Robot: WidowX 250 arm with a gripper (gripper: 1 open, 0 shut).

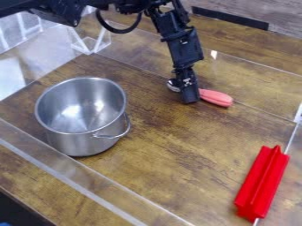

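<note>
My black gripper (186,88) is lowered to the wooden table at the upper middle, over the metal end of a utensil with a pink handle (215,97), which points to the lower right. The gripper looks shut; whether anything is between its fingers is hidden. A steel pot (83,132) with a wire handle stands to the left. A red object (262,182), long and ridged, lies at the lower right.
The middle and lower middle of the table (165,168) are clear. Clear plastic pieces line the left side, and a darker wooden edge runs along the top right.
</note>
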